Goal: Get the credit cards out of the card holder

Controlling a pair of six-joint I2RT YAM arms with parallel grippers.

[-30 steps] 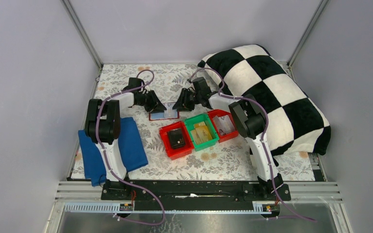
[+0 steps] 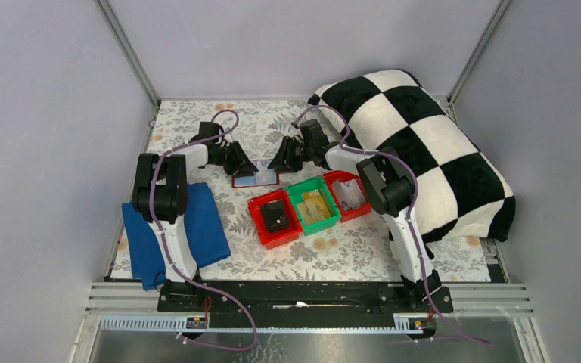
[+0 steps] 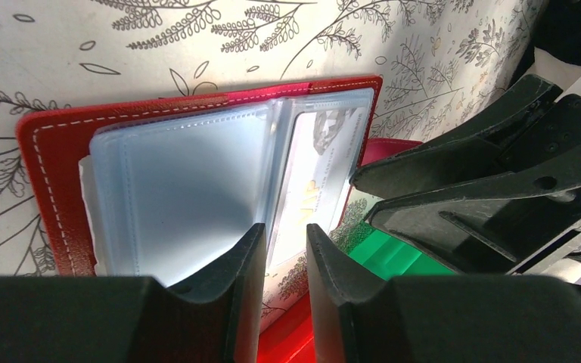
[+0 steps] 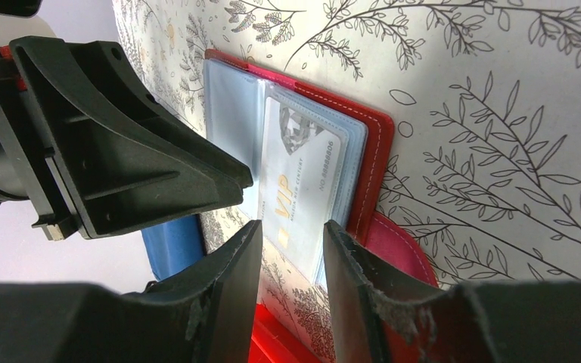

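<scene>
The red card holder point(image 3: 53, 181) lies open on the patterned table, with clear plastic sleeves point(image 3: 181, 181). A white VIP card point(image 4: 299, 174) sits in the sleeve on the holder's right part. My left gripper is open over the holder, fingertips above the gap by that card. My right gripper is open at the card's lower edge, one fingertip beside the sleeve edge. In the top view both grippers face each other closely over the holder point(image 2: 255, 184), hiding parts of it.
A red bin point(image 2: 289, 237) with a black item, a green bin point(image 2: 333, 222) and another red bin point(image 2: 359, 213) stand in front. A checkered cushion point(image 2: 439, 151) fills the right; a blue cloth point(image 2: 208, 234) lies front left. The table behind the holder is clear.
</scene>
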